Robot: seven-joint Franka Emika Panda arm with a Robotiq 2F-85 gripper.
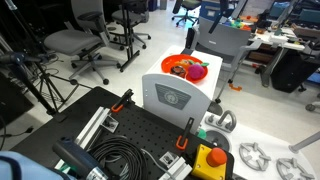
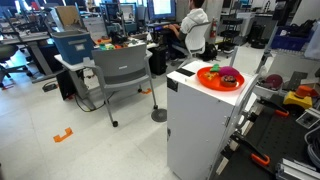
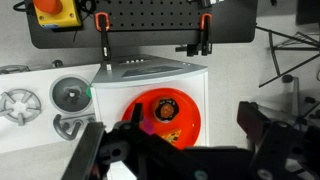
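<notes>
An orange-red plate point(image 3: 193, 108) lies on a white top beneath my gripper in the wrist view. On the plate are a dark brown round item point(image 3: 167, 107), an orange piece point(image 3: 172, 137) and a magenta item point(image 3: 148, 126), partly hidden by the gripper. The same plate point(image 1: 167, 63) and magenta item point(image 1: 197, 73) show in exterior view 1; exterior view 2 also has the plate point(image 2: 203, 80) and magenta item point(image 2: 230, 75). The gripper is open, its dark fingers wide apart, with nothing visible between them.
Beside the plate are a toy sink basin point(image 3: 70, 94) with a faucet and stove burners point(image 3: 18, 104). A yellow box with a red button point(image 1: 211, 163) sits near the black base. A grey chair point(image 2: 124, 75) stands on the open floor behind.
</notes>
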